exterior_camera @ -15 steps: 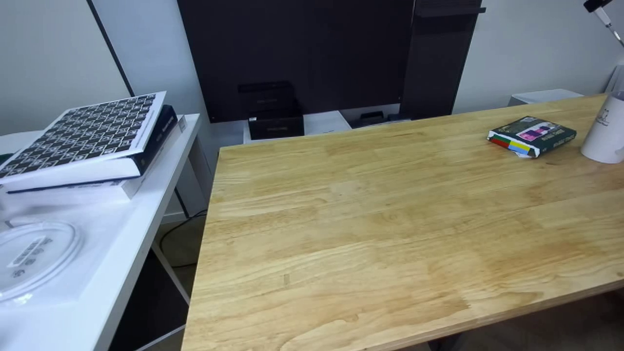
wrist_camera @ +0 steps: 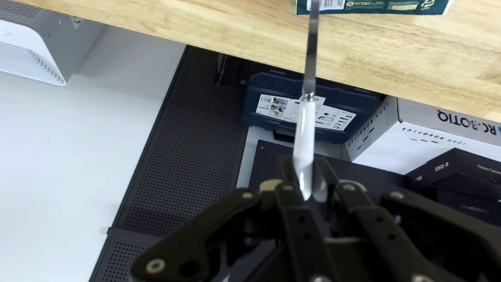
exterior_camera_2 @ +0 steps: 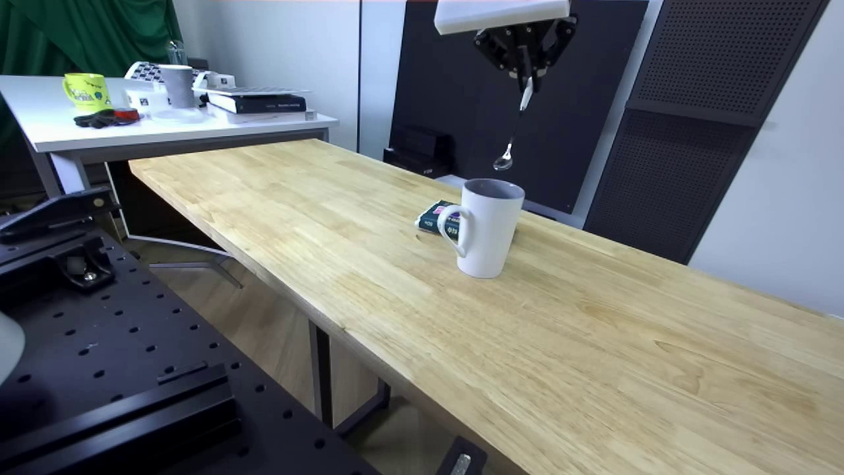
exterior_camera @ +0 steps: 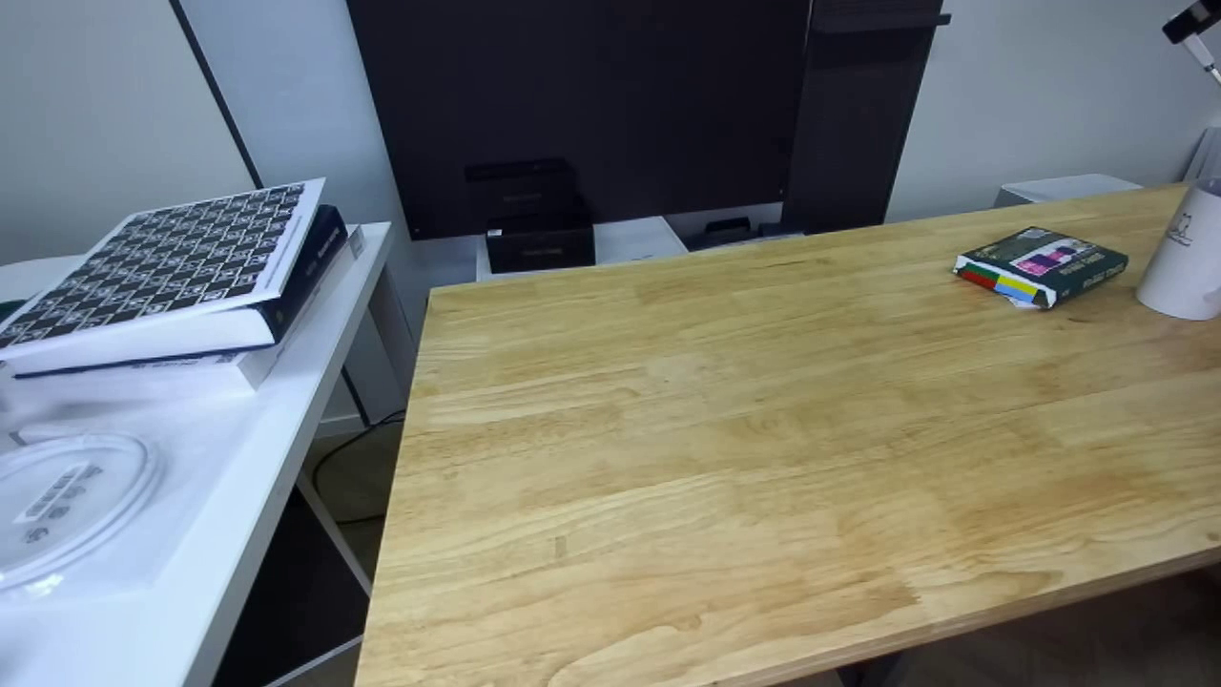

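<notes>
My gripper is shut on the white handle of a metal spoon (wrist_camera: pixel 305 136). In exterior view 2 the gripper (exterior_camera_2: pixel 527 83) is high over the table, and the spoon (exterior_camera_2: pixel 503 161) hangs bowl-down at a slant. Below the bowl, with a visible gap in that view, stands an upright white mug (exterior_camera_2: pixel 492 237), its handle toward the left. Exterior view 1 cuts off the mug (exterior_camera: pixel 1190 258) at its right edge and shows only the fingertips and part of the spoon (exterior_camera: pixel 1198 52). The spoon's bowl lies beyond the top of the wrist view.
A green box (exterior_camera: pixel 1044 263) lies flat on the wooden table (exterior_camera: pixel 710 458) beside the mug, partly behind it in exterior view 2. Much of the tabletop is bare. On a separate white table are books (exterior_camera: pixel 172 263), and a yellow mug (exterior_camera_2: pixel 87 92) stands there too.
In exterior view 1 the gripper tip and spoon have shifted slightly right and down, and the spoon is still held. The mug and green box have not moved.
</notes>
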